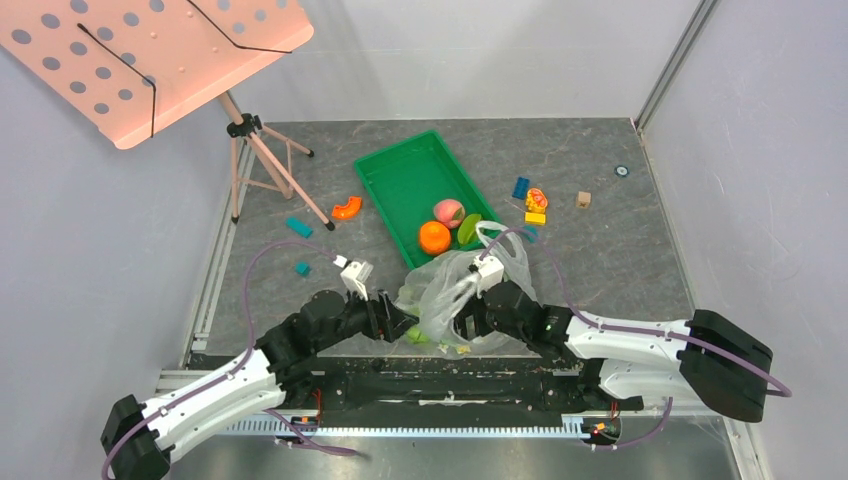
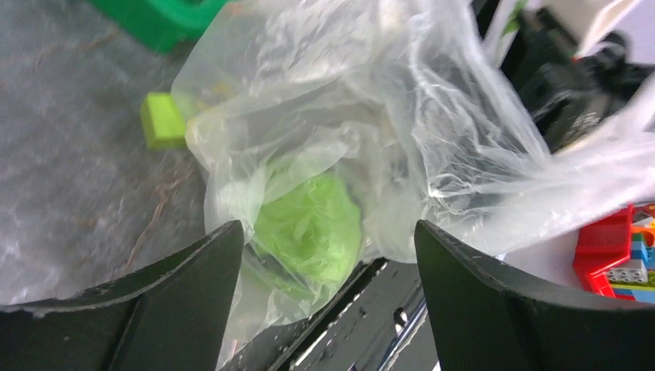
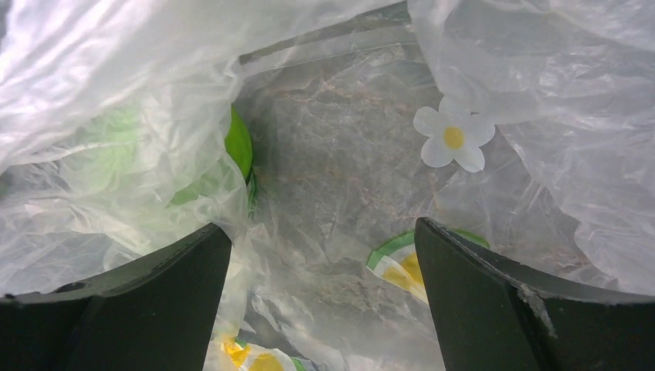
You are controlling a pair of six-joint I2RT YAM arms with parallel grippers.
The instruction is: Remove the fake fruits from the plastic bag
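Note:
The crumpled translucent plastic bag point(image 1: 445, 290) lies at the front centre, partly over the green tray's lower end. A green fake fruit point(image 2: 305, 228) shows through its film in the left wrist view, and beside a fold in the right wrist view. My left gripper point(image 1: 398, 318) stands open at the bag's left side, film between and beyond its fingers. My right gripper is inside the bag's folds, fingers apart over the film with a printed flower, the green fruit point(image 3: 238, 143) to its upper left.
The green tray point(image 1: 400, 180) holds an orange point(image 1: 434, 237), a peach point(image 1: 449, 211) and a green fruit point(image 1: 468, 229). Small blocks and toys lie around it. The pink board on a tripod point(image 1: 267, 160) stands back left. Floor at the right is mostly clear.

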